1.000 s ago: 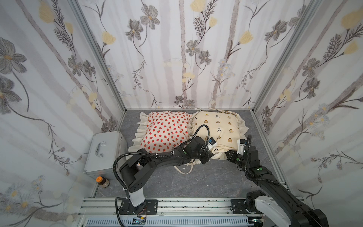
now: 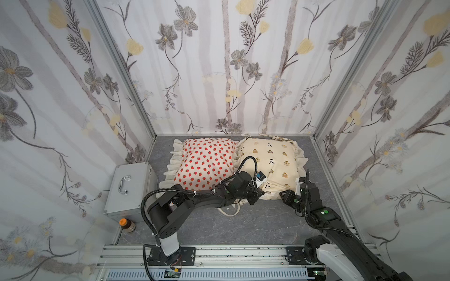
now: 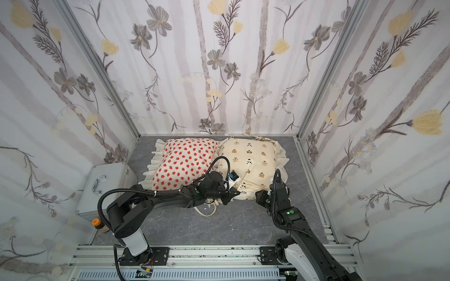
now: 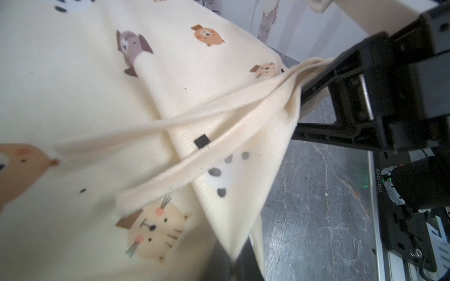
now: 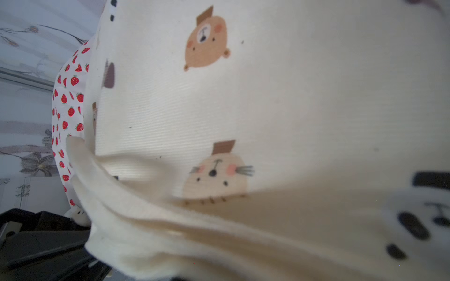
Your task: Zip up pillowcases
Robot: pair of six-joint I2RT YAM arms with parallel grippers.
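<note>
A cream pillow with animal faces (image 2: 269, 159) lies at the back right, beside a strawberry-print pillow (image 2: 206, 159). My left gripper (image 2: 257, 192) is at the cream pillow's front edge, shut on a folded corner of its fabric (image 4: 236, 196) at the bottom of the left wrist view. My right gripper (image 2: 286, 195) is at the front right edge of the same pillow, with loose strips and folds of cloth (image 4: 262, 103) over or between its fingers. How far it is open is hidden by the cloth. No zipper slider can be made out.
A metal box (image 2: 131, 187) and an orange-capped bottle (image 2: 127, 225) stand at the left. Grey table (image 2: 253, 224) is clear in front of the pillows, apart from a cream loop of strap.
My right gripper has moved slightly toward the front of the table, and the cream pillow's front edge has shifted a little with it. My left gripper has stayed almost still.
</note>
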